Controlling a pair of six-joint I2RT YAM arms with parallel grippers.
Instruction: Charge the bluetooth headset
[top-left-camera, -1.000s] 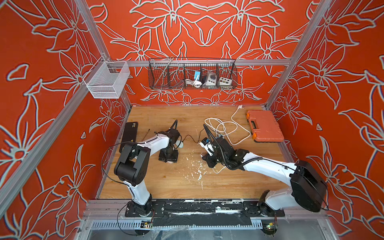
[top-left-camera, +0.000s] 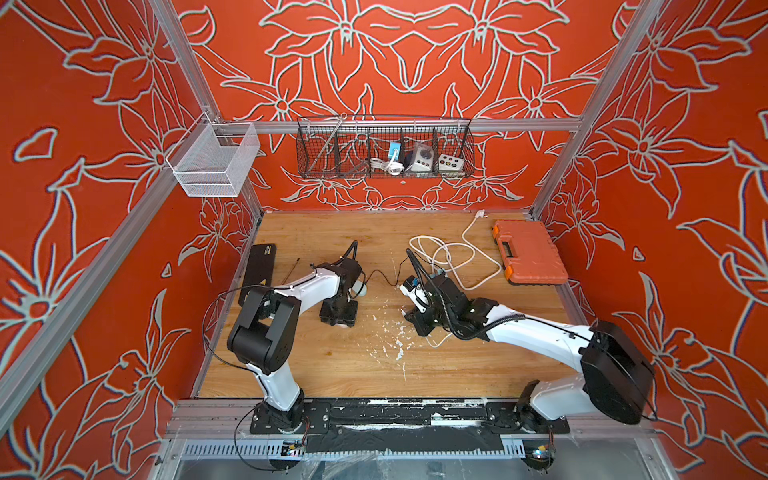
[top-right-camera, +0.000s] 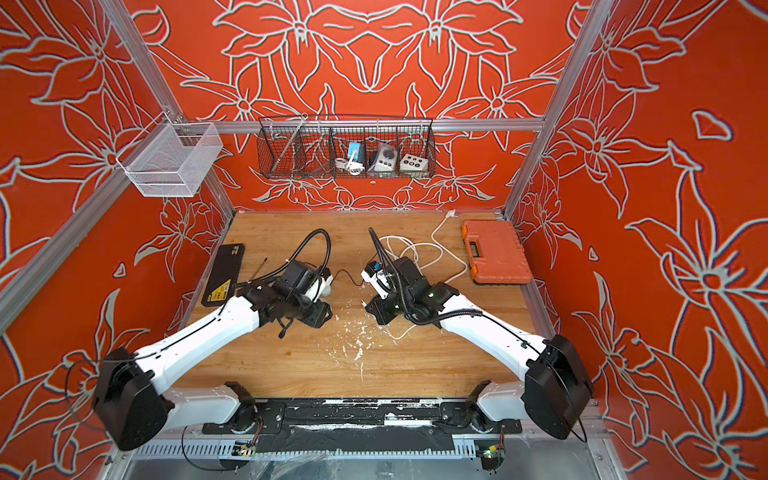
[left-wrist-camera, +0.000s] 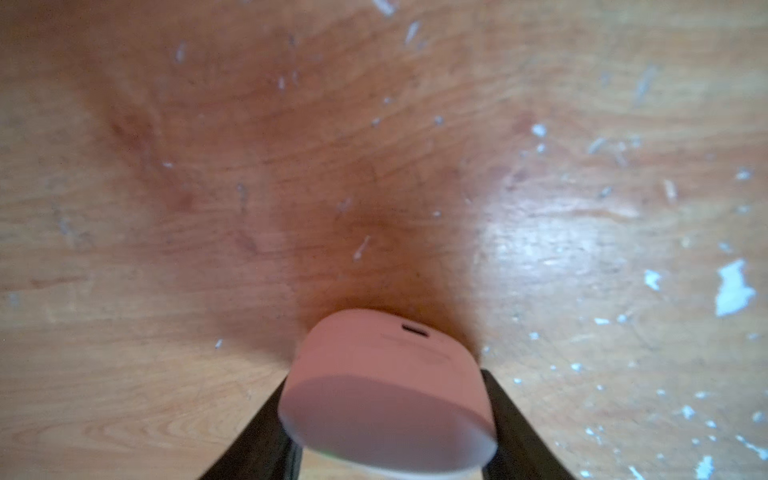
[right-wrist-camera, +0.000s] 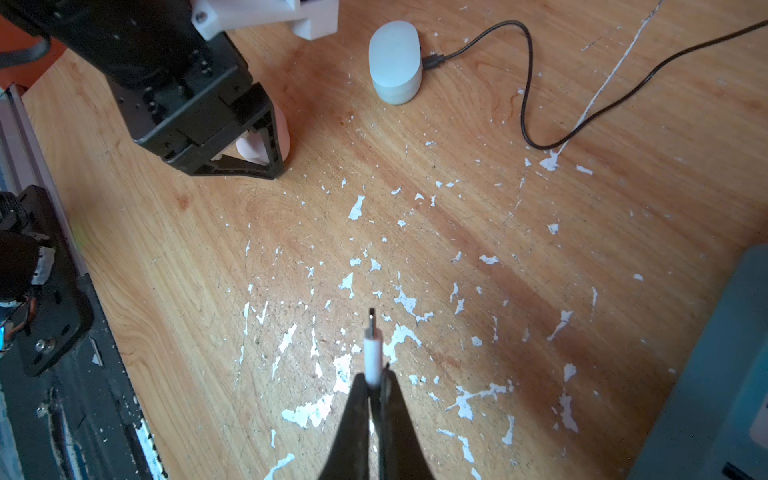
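A pale pink case (left-wrist-camera: 384, 400) with a small slot on its upper edge sits between my left gripper's fingers, over the wood, in the left wrist view; in the right wrist view my left gripper is low on the table around it. Whether the fingers are closed tight on it I cannot tell. A white oval device (right-wrist-camera: 394, 56) with a black cable (right-wrist-camera: 528, 88) plugged into its side rests behind that gripper. My right gripper is shut over the table, with the metal-tipped plug of a white cable between its fingers.
A white cord (top-left-camera: 444, 248) lies coiled at the back right beside an orange case (top-left-camera: 529, 248). A black power unit (top-left-camera: 257, 272) lies at the left edge. A wire basket (top-left-camera: 384, 148) hangs on the back wall. The front middle of the table is bare.
My left arm and gripper have shifted very slightly right and toward the front. The right arm looks unchanged.
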